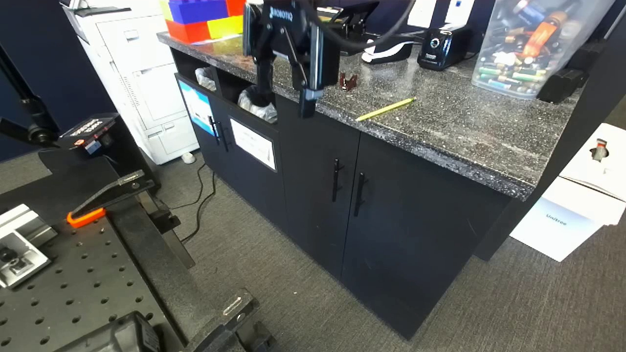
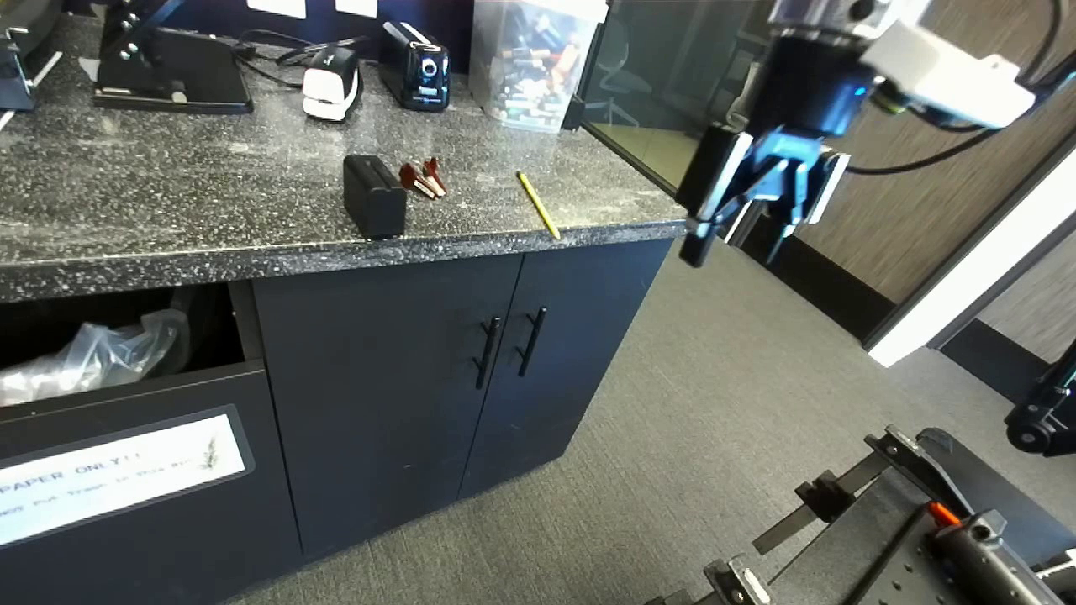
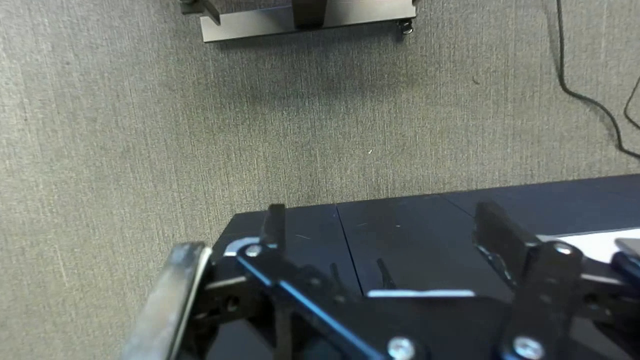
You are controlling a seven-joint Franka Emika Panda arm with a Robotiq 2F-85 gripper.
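Note:
My gripper (image 2: 734, 252) hangs in the air off the right end of the counter in exterior view 2, its fingers apart and nothing between them. From exterior view 1 the same gripper (image 1: 285, 108) covers part of the counter's front edge. On the counter (image 2: 202, 192) a black block (image 2: 374, 197) stands upright near the edge, with a dark red clip-like item (image 2: 421, 178) just right of it. Farther right lies a yellow pencil (image 2: 539, 205). In the wrist view, open fingers (image 3: 274, 231) point down over the carpet and the cabinet front; no counter object shows there.
Along the back of the counter stand a white-and-black stapler (image 2: 330, 84), a black pencil sharpener (image 2: 414, 66) and a clear bin of batteries (image 2: 535, 60). A black perforated table (image 1: 76, 281) with clamps faces the cabinet. Carpet lies open between them.

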